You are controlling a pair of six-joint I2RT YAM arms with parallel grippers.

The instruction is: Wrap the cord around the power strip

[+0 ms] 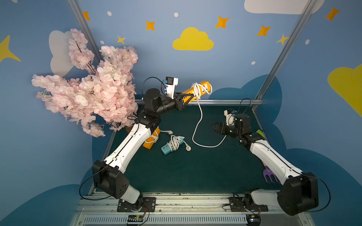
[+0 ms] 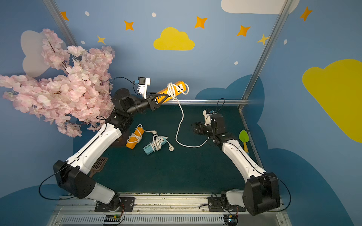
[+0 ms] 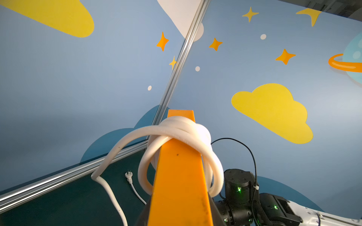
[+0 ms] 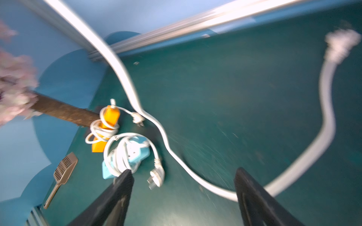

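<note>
My left gripper (image 1: 187, 98) is shut on one end of an orange power strip (image 3: 179, 180), which it holds up near the back wall. Several loops of white cord (image 3: 177, 130) go around the strip toward its far end. From there the cord (image 1: 201, 116) hangs down and curves across the mat to the right. Its plug (image 4: 341, 41) lies on the mat in the right wrist view; the right arm hides it from above. My right gripper stands open low over the mat, with the cord passing by its right finger (image 4: 256, 199) and nothing visibly gripped.
Left of centre lie a wrapped orange strip (image 2: 135, 137) and a wrapped blue strip (image 2: 154, 145). Pink blossoms (image 1: 101, 86) crowd the left side. A purple fork (image 1: 269, 175) and a green shovel (image 2: 244, 137) lie at the right edge. The front middle is clear.
</note>
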